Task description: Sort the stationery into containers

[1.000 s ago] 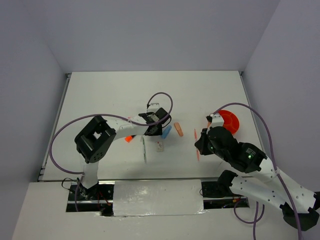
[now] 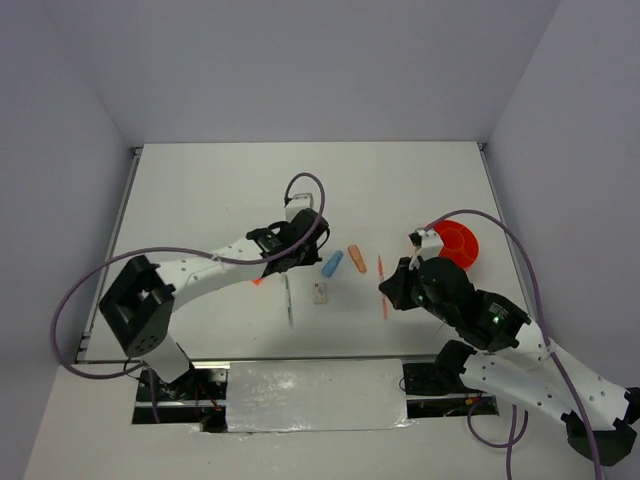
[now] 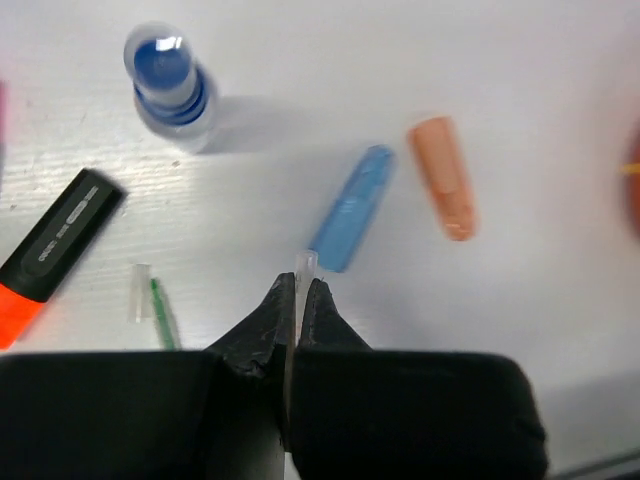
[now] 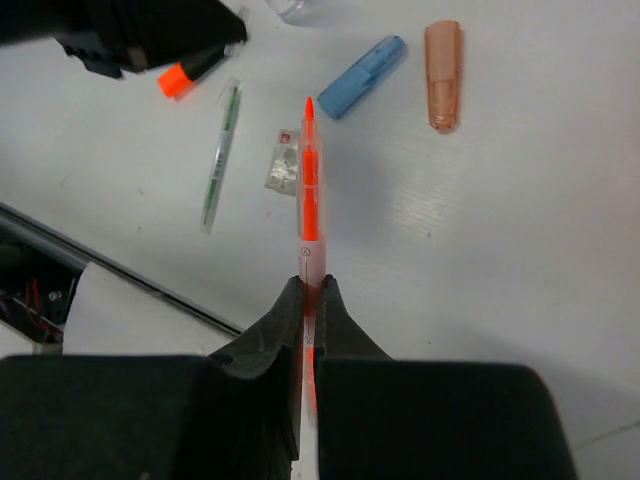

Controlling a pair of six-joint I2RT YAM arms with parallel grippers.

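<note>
My left gripper hangs over the table, shut on a slim translucent item [image 3: 306,265]. My right gripper is shut on an orange pen [image 4: 311,210]. Below lie a blue piece [image 3: 350,208], an orange-tan piece [image 3: 442,178], a black-and-orange highlighter [image 3: 62,235], a green pen [image 4: 222,155] and a small pale block [image 4: 282,162]. A clear bottle with a blue [image 3: 170,95] cap stands behind them in the left wrist view. A red round container [image 2: 458,236] is at the right, partly behind the right arm.
The white tabletop [image 2: 200,180] is clear at the back and far left. Grey walls surround it; its front edge [image 2: 300,356] borders a lower pale surface.
My left arm has risen and shifted slightly toward the viewer's side of the top view, looking larger. My right gripper has moved slightly left with the orange pen.
</note>
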